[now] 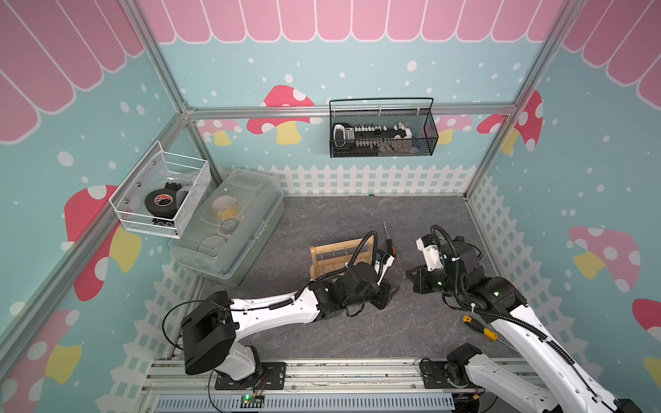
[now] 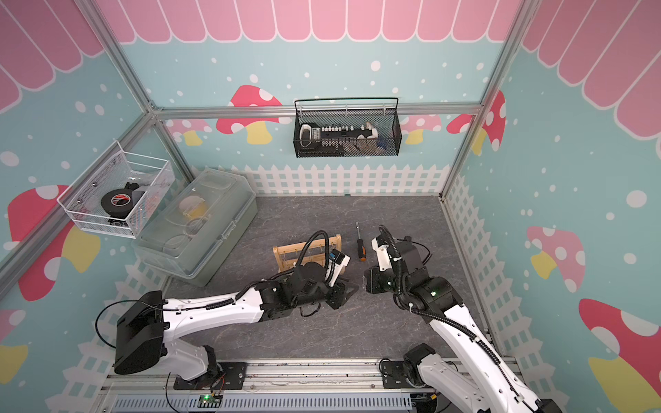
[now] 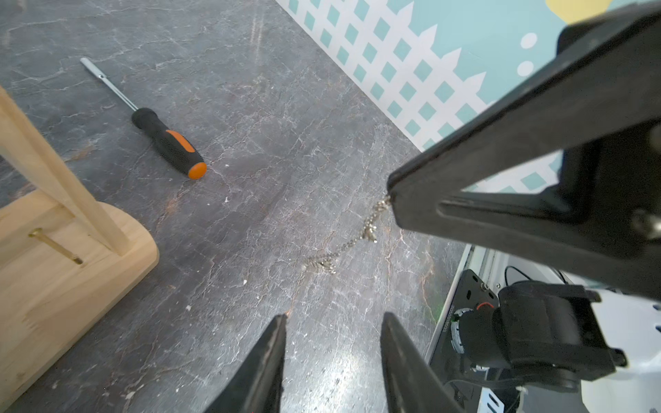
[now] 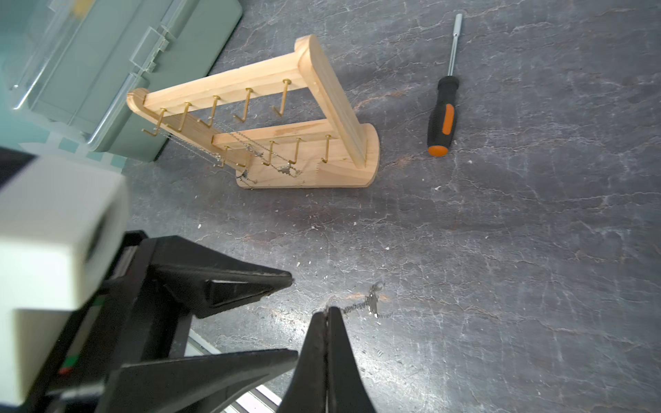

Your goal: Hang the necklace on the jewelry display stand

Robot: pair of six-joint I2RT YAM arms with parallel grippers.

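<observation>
The wooden display stand with brass hooks, some carrying silver chains, stands near the middle, behind my left gripper. A silver necklace hangs from my right gripper's fingertips in the left wrist view, also visible low in the right wrist view. My left gripper is open above the floor near the necklace, nothing seen between its fingers. My right gripper is shut, its fingertips together with the silver necklace held between them, pointing down to the right of my left gripper.
A screwdriver lies right of the stand. A lidded green box fills the left side. A yellow-handled tool lies at the front right. Wire baskets hang on the walls.
</observation>
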